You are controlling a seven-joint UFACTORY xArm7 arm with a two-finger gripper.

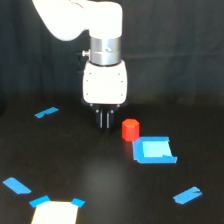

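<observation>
A small red block (130, 130) stands on the dark table near the middle of the view. My gripper (105, 119) hangs beside it to the left, with its dark fingers pointing down. In the image there is a narrow strip of background between the gripper and the block. The fingers stand out against the black surface, close together with a narrow gap between them.
Right of the block, a pale square (156, 149) is framed with blue tape. A cream-coloured square (54, 213) with blue tape at its corners lies at the front left. Other blue tape strips mark the table, which is otherwise clear.
</observation>
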